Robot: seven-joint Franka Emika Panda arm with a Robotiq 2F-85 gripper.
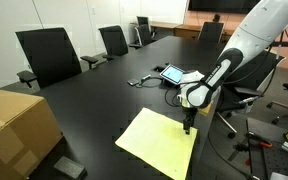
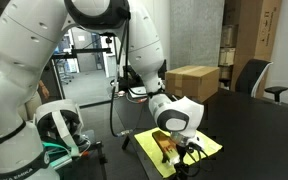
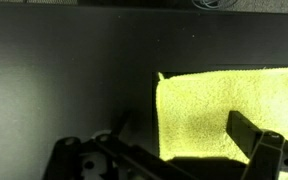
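Note:
A yellow cloth (image 1: pixel 149 140) lies spread out flat on the black table, near its edge on the arm's side. My gripper (image 1: pixel 189 129) points down over the cloth's edge nearest the arm. In the wrist view the gripper is open, its dark fingers wide apart. One corner of the cloth (image 3: pixel 219 105) shows between and beyond them, with bare table to the left. No cloth looks pinched or lifted. Exterior view 2 has the white arm (image 2: pixel 179 118) covering part of the cloth (image 2: pixel 147 150); whether the fingertips touch it, I cannot tell.
A large cardboard box (image 1: pixel 19 140) stands at the table's far left end, a small dark object (image 1: pixel 69 168) close by. Past the arm lie a tablet (image 1: pixel 171 74) and some cables. Several office chairs surround the table. Its middle, left of the cloth, is clear.

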